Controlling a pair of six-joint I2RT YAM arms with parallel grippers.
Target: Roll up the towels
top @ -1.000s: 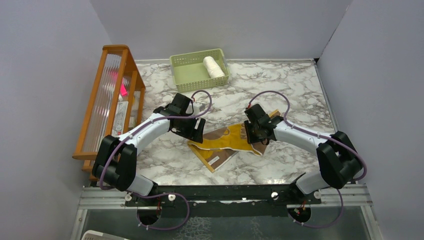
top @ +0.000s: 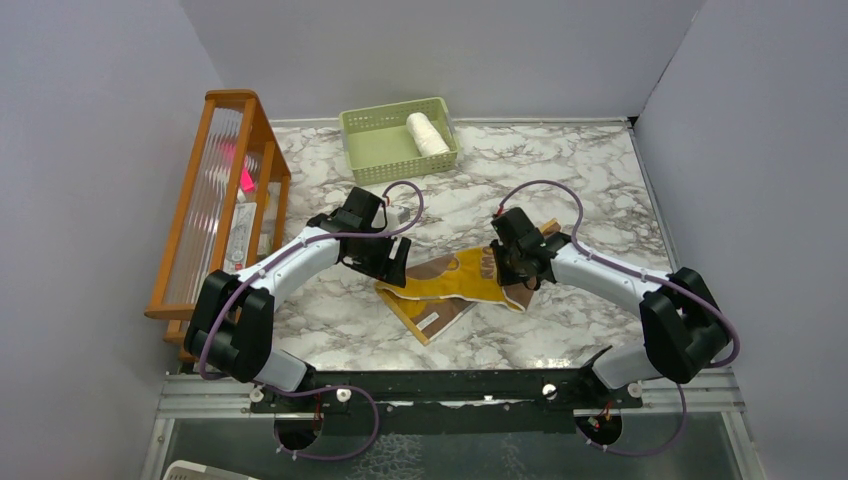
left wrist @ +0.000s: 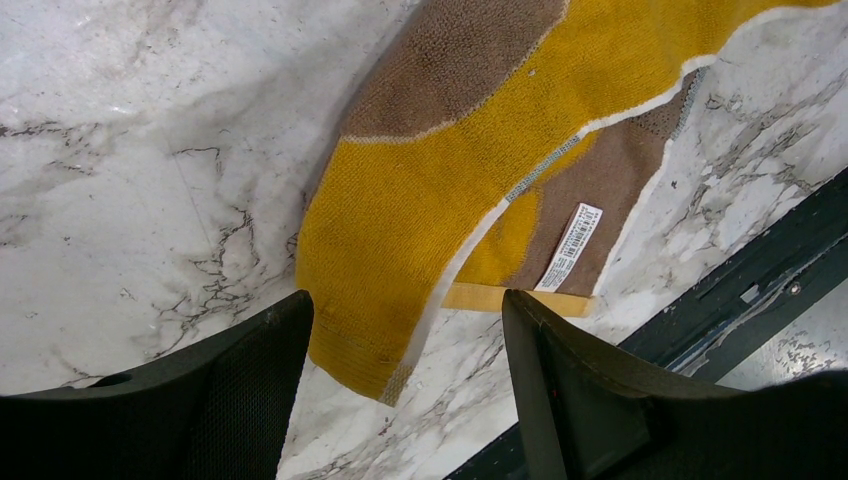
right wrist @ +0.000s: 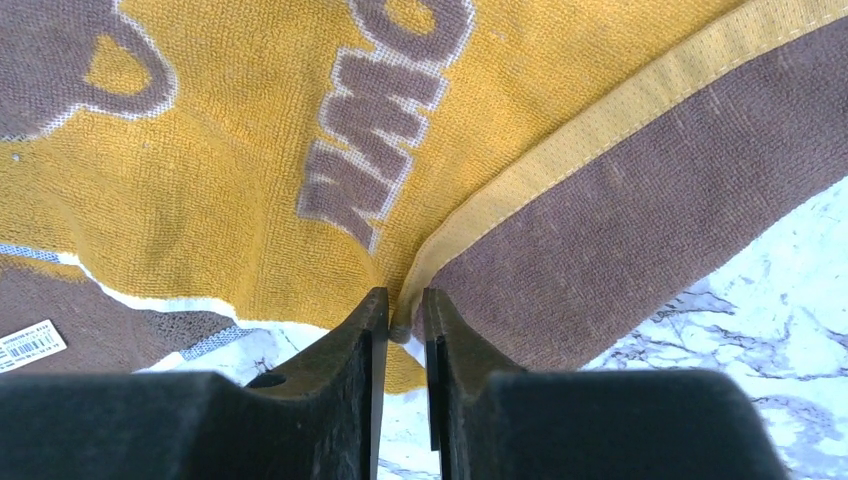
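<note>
A mustard-yellow and brown towel (top: 470, 285) lies folded unevenly on the marble table, its care label (left wrist: 570, 247) showing on the brown side. Over its left end hovers my left gripper, the fingers well apart and nothing held; the towel's yellow left corner (left wrist: 370, 350) shows below them. At the right end, my right gripper is down at the towel with only a narrow gap between its fingers. The tan hem's folded tip (right wrist: 403, 325) lies in that gap, and no firm grip on it shows.
A green basket (top: 375, 148) with a rolled white towel (top: 427, 134) stands at the back. To the left is a wooden rack (top: 205, 190) with clear panels. Bare marble (top: 590, 190) lies at the back right, and a dark rail (top: 440, 384) runs along the front.
My right gripper's fingers have drawn closer together, and its arm has shifted very slightly right. The left arm and the towel look the same.
</note>
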